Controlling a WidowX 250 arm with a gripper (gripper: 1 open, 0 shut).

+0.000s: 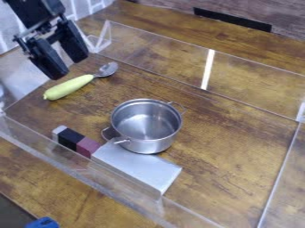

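My black gripper (48, 53) hangs at the upper left, open, above and left of a pale yellow-green spoon handle (70, 87). The spoon's metal bowl is at the handle's right end. A steel pot (148, 125) with side handles stands in the middle on the wooden surface (233, 142), empty. In front of it lies a cleaver-like tool with a wide silver blade (141, 167) and a dark maroon handle (74, 141).
Clear plastic walls surround the work area. The right half and back of the wooden surface are clear. A blue object (42, 223) lies at the bottom left, outside the walls.
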